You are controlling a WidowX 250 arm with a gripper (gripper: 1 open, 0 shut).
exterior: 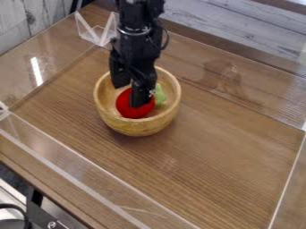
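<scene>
A wooden bowl (138,124) sits on the wooden table, holding a red round object (131,105) and a smaller green thing (160,93) at its right. My dark gripper (135,88) reaches down from the top into the bowl, its fingers open around or just over the red object; whether they touch it is hard to tell.
A clear plastic container (93,29) stands at the upper left. The right and front of the wooden table (216,161) are bare. A pale wooden board lines the back.
</scene>
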